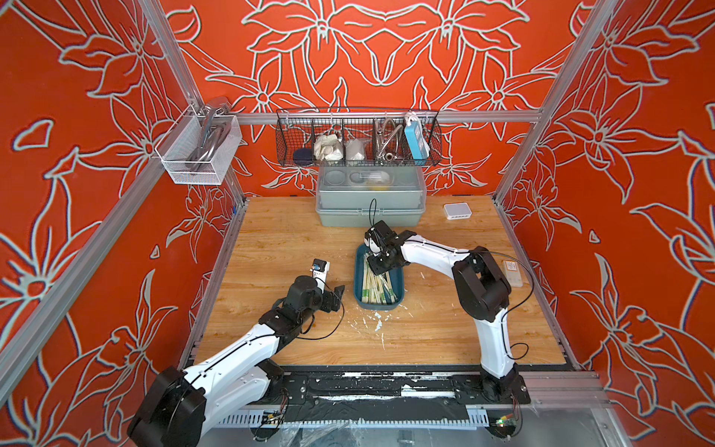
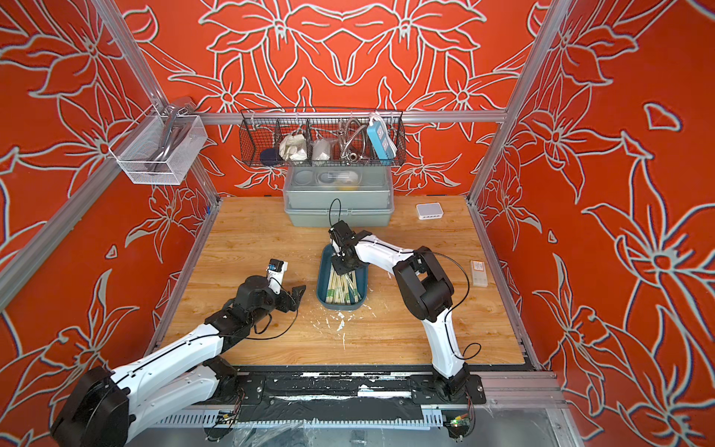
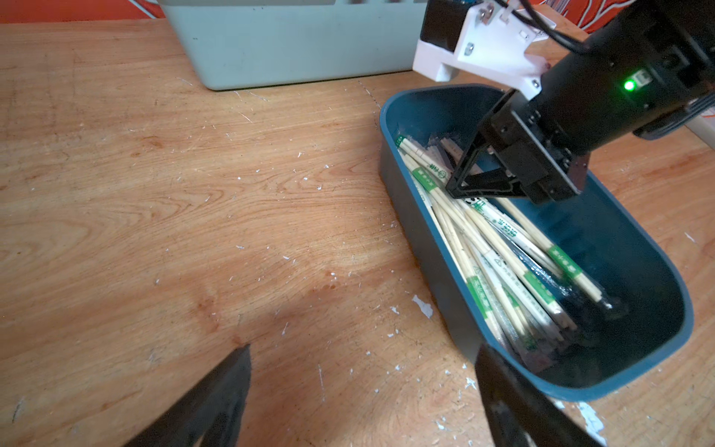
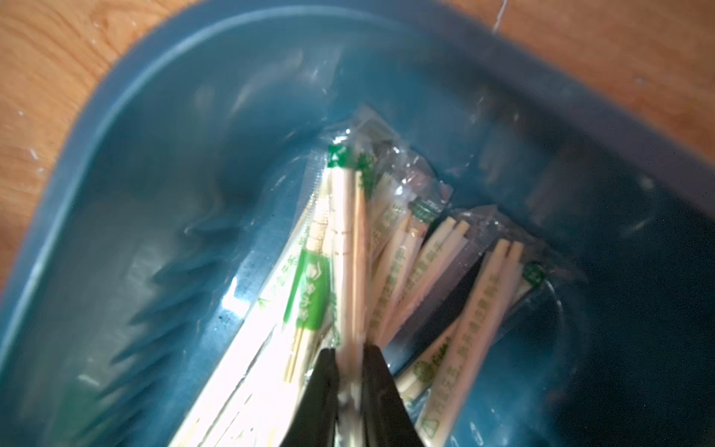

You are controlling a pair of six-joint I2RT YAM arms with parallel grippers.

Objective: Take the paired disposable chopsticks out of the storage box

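Note:
Several wrapped pairs of chopsticks lie lengthwise in the blue storage box, in clear sleeves with green labels. In the right wrist view my right gripper is shut on one wrapped chopstick pair, which lies over the others inside the box. From the left wrist view, the right gripper's fingers reach below the box rim among the packs. My left gripper is open, with only bare table between its fingers, to the left of the box.
A grey-green lidded container stands behind the box, under a wire basket. A small white device sits at the back right. Free table lies left and right of the box; white scraps litter its front.

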